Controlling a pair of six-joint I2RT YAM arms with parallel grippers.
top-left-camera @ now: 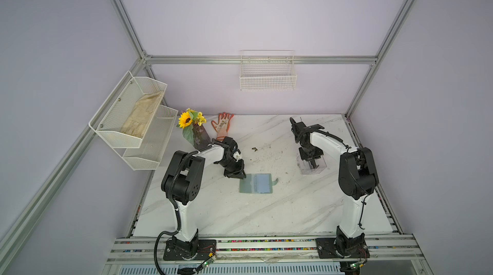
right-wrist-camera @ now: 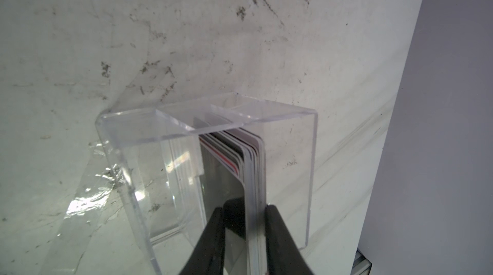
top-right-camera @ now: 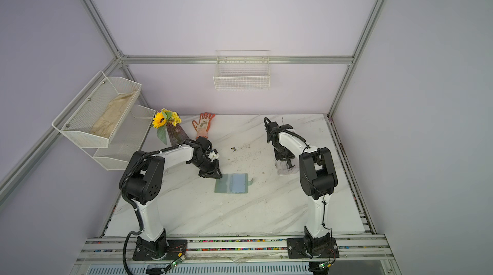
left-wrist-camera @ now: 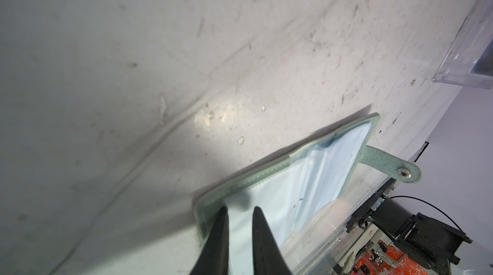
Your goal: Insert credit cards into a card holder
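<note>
A mint card holder (top-left-camera: 255, 183) lies open on the table, strap to the right, clear sleeves showing. My left gripper is at its left edge, fingers slightly apart with no card visible between them. A clear acrylic box (right-wrist-camera: 128, 182) with dividers holds a stack of cards (right-wrist-camera: 254, 172) at the table's right. My right gripper is over the box with its fingertips either side of the stack's edge; whether it grips is unclear.
A vase of sunflowers (top-left-camera: 195, 131) and an orange-white glove (top-left-camera: 222, 126) lie at the back left. Wire baskets hang on the left and back walls. The front middle of the table is clear.
</note>
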